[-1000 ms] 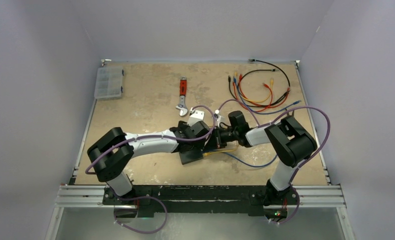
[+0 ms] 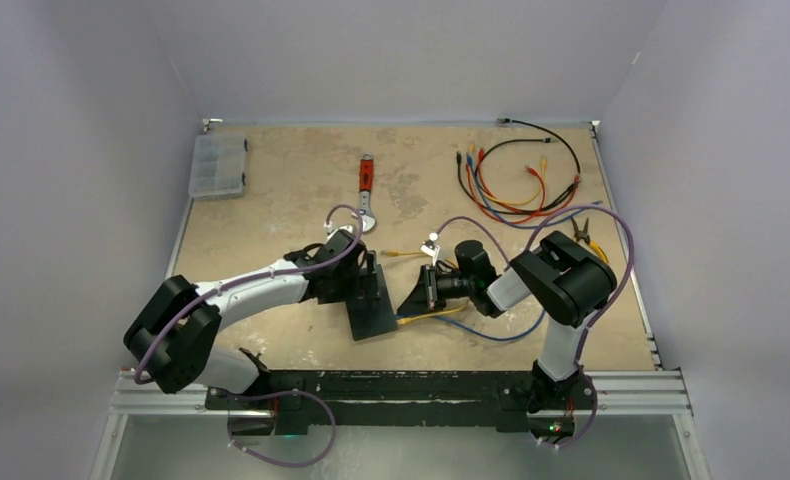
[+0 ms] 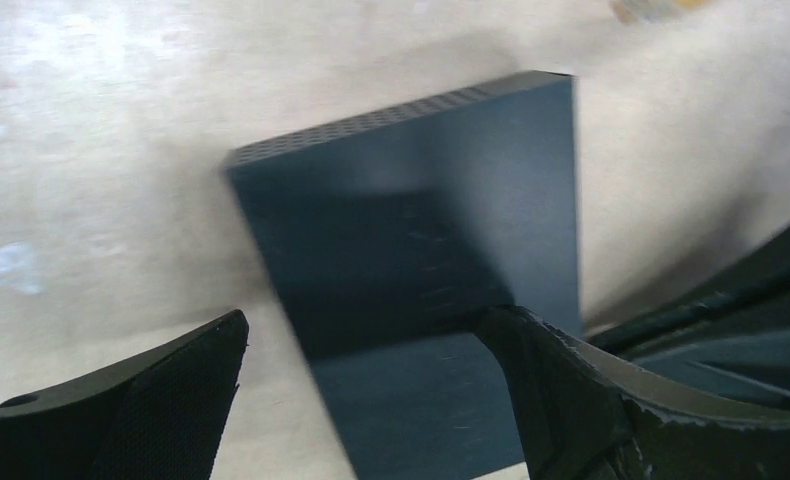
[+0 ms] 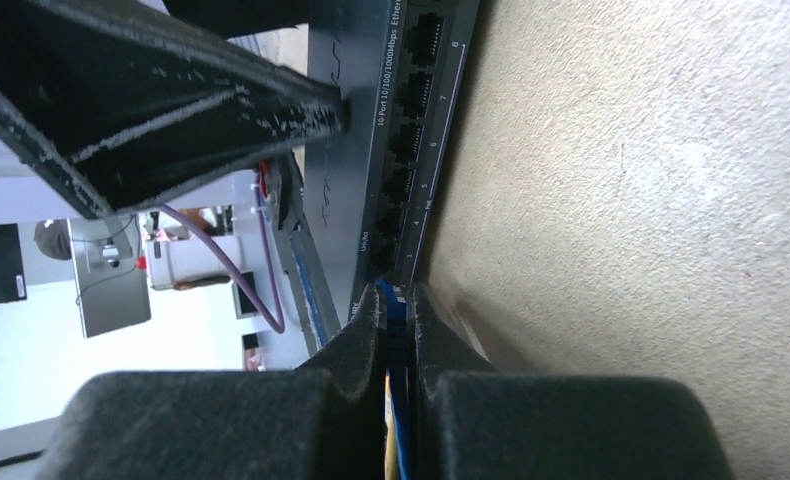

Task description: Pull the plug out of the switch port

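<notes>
The dark switch (image 2: 373, 318) lies flat on the board between both arms. Its row of ports shows in the right wrist view, the visible upper ones empty. My left gripper is part open above the switch's top face (image 3: 511, 150), one finger over the face and the other beside its edge; nothing is held. At the lower end of the port row, my right gripper is shut on the blue cable (image 4: 397, 325). Its fingers hide the cable's end, so whether that sits in a port cannot be told. A yellow cable (image 2: 441, 314) runs to the switch's port side.
A loose yellow cable end (image 2: 401, 253) lies behind the switch. Beyond are a red-handled wrench (image 2: 366, 178), a clear box (image 2: 218, 165), coiled cables (image 2: 516, 205) and pliers (image 2: 593, 240). The board's front left is bare.
Over the last second my left gripper has moved left, off the port side. The switch has shifted slightly left, and my right gripper has moved left and toward the front.
</notes>
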